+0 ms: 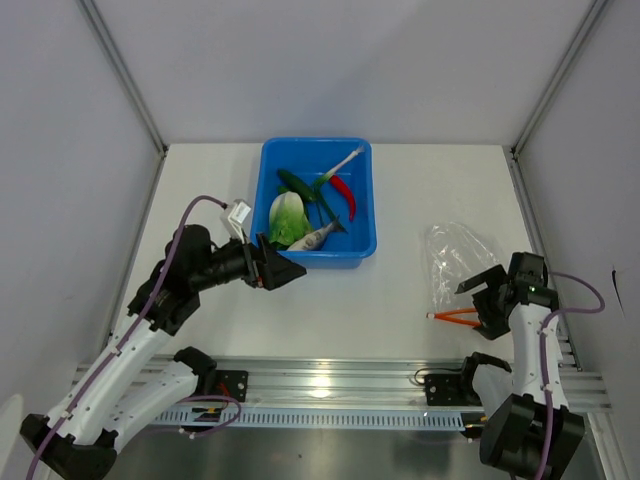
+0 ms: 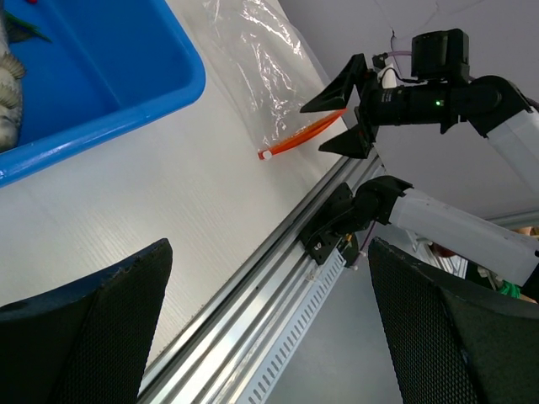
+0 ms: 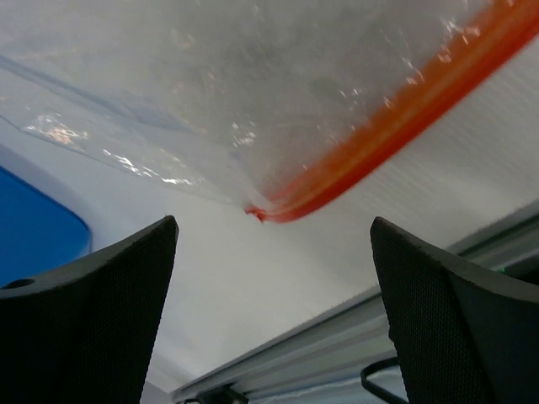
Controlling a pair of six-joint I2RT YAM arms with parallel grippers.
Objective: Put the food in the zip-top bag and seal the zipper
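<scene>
A clear zip bag (image 1: 450, 260) with an orange zipper strip (image 1: 450, 316) lies flat on the right of the table. My right gripper (image 1: 478, 300) hangs open over it; in the right wrist view the orange strip (image 3: 337, 177) crosses just beyond the fingers, nothing between them. The blue bin (image 1: 312, 258) holds a lettuce (image 1: 287, 212), a fish (image 1: 312, 239), a cucumber (image 1: 298, 185), a red pepper (image 1: 343, 192) and a leek (image 1: 340, 168). My left gripper (image 1: 270, 262) stands open and empty at the bin's front edge.
The white table (image 1: 350, 310) is clear between bin and bag and at the left front. Walls enclose the back and sides. A metal rail (image 1: 322, 368) runs along the front edge.
</scene>
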